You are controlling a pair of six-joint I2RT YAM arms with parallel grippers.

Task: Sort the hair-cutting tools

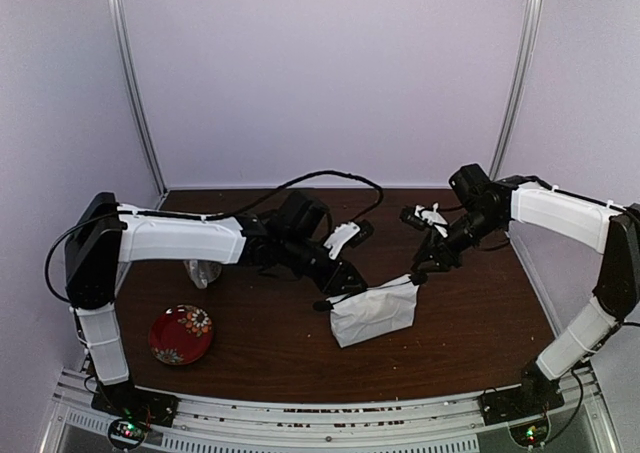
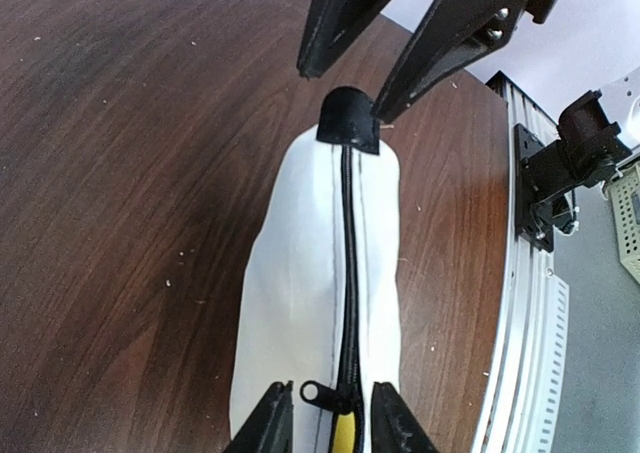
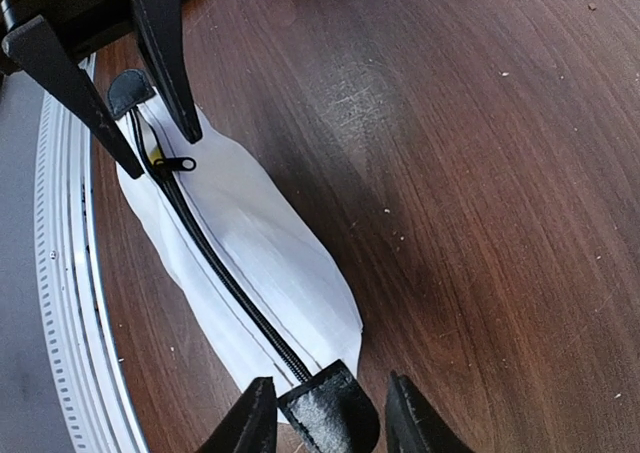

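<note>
In the top view, a white pouch (image 1: 375, 316) stands near the table's middle with its black zipper along the top. My left gripper (image 1: 342, 288) is over the pouch's left part. Seen from the left wrist, its parted fingers (image 2: 272, 421) stand either side of the zipper pull (image 2: 325, 398); something yellow (image 2: 343, 435) shows through the zipper opening beneath. My right gripper (image 1: 420, 271) is at the other end. In the right wrist view its fingers (image 3: 262, 413) are spread, one on each side of the black end tab (image 3: 335, 413), and do not look closed on it. No hair cutting tools can be made out.
A red flowered plate (image 1: 181, 335) lies at the left front. Behind it, a clear, shiny item (image 1: 203, 272) is partly covered by the left arm. The table (image 1: 470, 353) is bare right of the pouch.
</note>
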